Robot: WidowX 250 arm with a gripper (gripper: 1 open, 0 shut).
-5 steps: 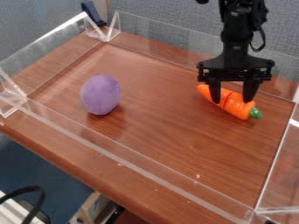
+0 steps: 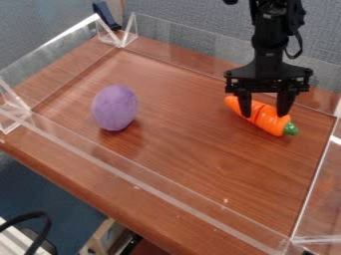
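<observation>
My black gripper (image 2: 262,100) hangs at the upper right, its fingers lowered around an orange toy carrot (image 2: 270,121) with a green end, which lies on the wooden table. The fingers look spread on either side of the carrot; whether they press on it I cannot tell. A purple ball rests on the left part of the table.
Clear acrylic walls (image 2: 60,130) border the wooden table (image 2: 173,169) on its sides. The middle and front of the table are bare. A dark cable (image 2: 38,220) shows at the lower left, off the table.
</observation>
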